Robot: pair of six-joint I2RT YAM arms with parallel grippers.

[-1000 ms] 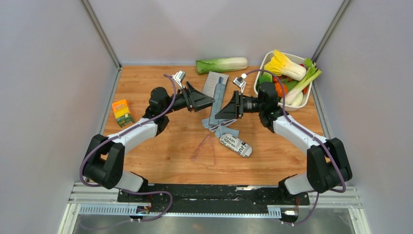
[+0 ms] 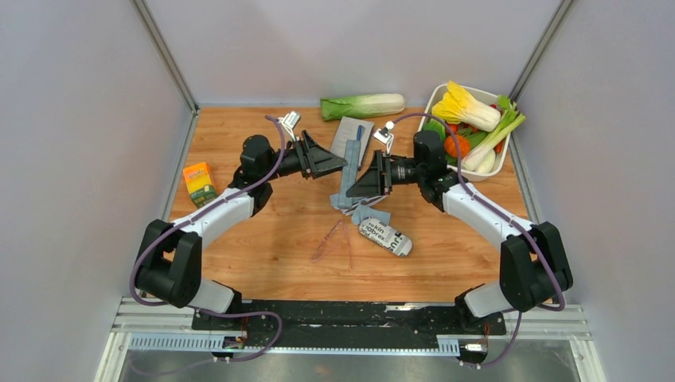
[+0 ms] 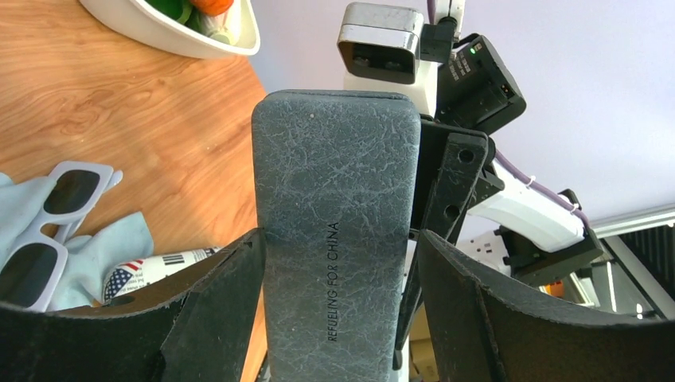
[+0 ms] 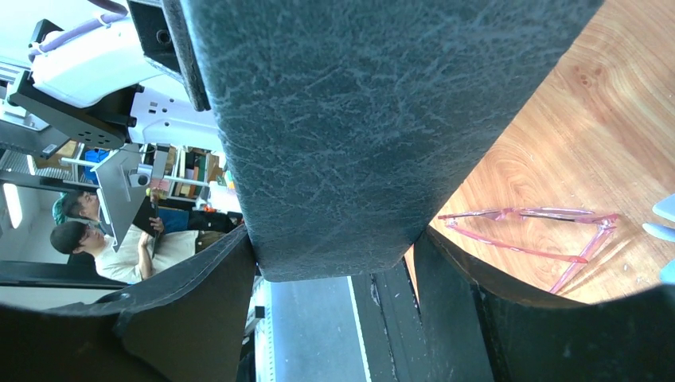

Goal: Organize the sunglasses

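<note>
A long grey-blue case (image 2: 353, 167) is raised above the table between my two grippers. In the right wrist view, both fingers of my right gripper meet the edges of the case near one end. My left gripper has a finger on each side of the case; whether it grips is unclear. White-framed sunglasses (image 3: 68, 188) with dark lenses rest on light blue cloth (image 3: 118, 239). Pink glasses (image 4: 593, 227) lie with their temples spread on bare wood. The right arm covers part of the cloth and white sunglasses in the top view.
A white can (image 2: 385, 236) lies beside the cloth. Behind the case is a grey flat pad (image 2: 345, 134), with a leafy vegetable (image 2: 362, 106) farther back. A basket (image 2: 501, 163) of vegetables stands back right, a yellow box (image 2: 199, 185) at left. The front of the table is mostly clear.
The upper end of the case has swung left, so it stands straighter in the top view. My right gripper has shifted slightly left; the left one has moved only a little.
</note>
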